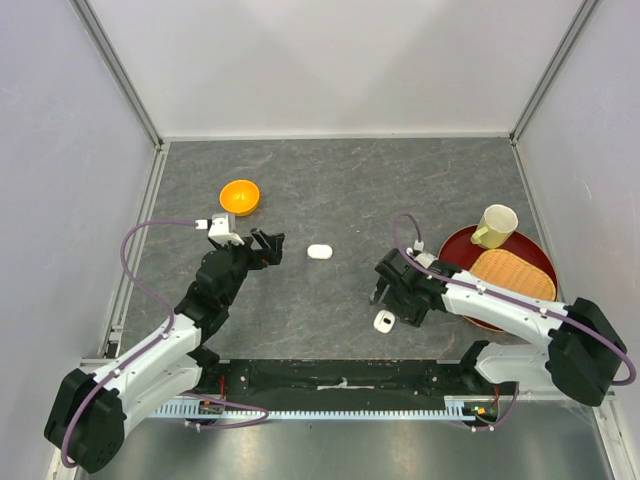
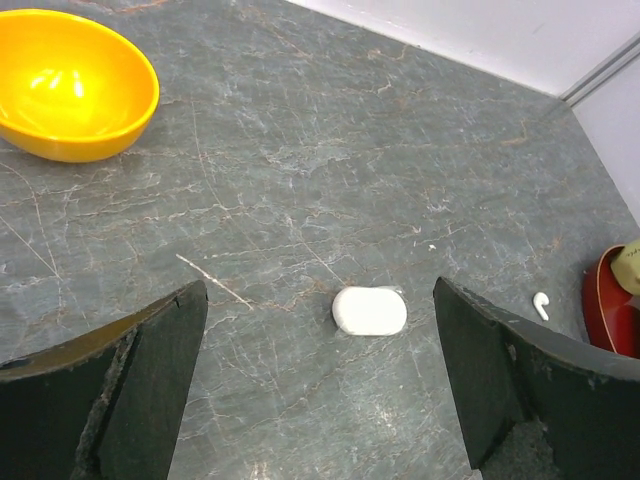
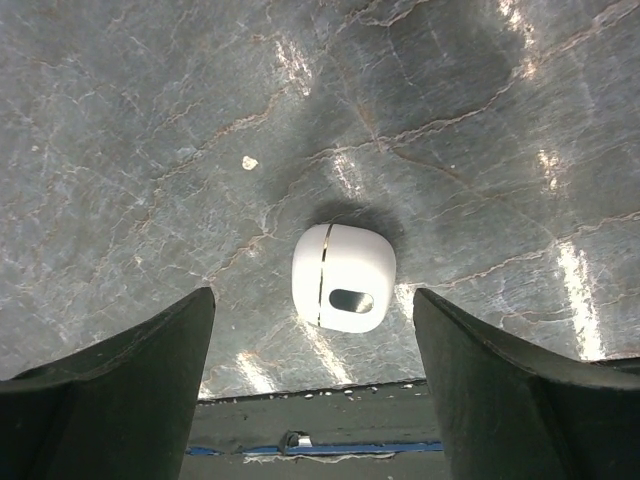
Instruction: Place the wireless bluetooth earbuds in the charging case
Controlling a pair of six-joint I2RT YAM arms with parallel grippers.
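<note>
A small white rounded case (image 3: 368,265) with a thin gold seam and a dark oval window lies closed near the table's front edge; it also shows in the top view (image 1: 383,323). My right gripper (image 1: 394,304) is low over this area, its fingers (image 3: 150,370) apart on either side of the case in its wrist view, with nothing held. A second white piece, a plain oval (image 2: 369,311), rests mid-table. My left gripper (image 1: 274,249) hangs open and empty to the left of that oval. A tiny white earbud (image 2: 541,305) lies near the red plate.
At the back left stands an orange bowl (image 1: 239,197). On the right, a red plate (image 1: 458,247) carries a pale yellow mug (image 1: 495,226) and a tan slab (image 1: 512,273). The table's back middle is bare.
</note>
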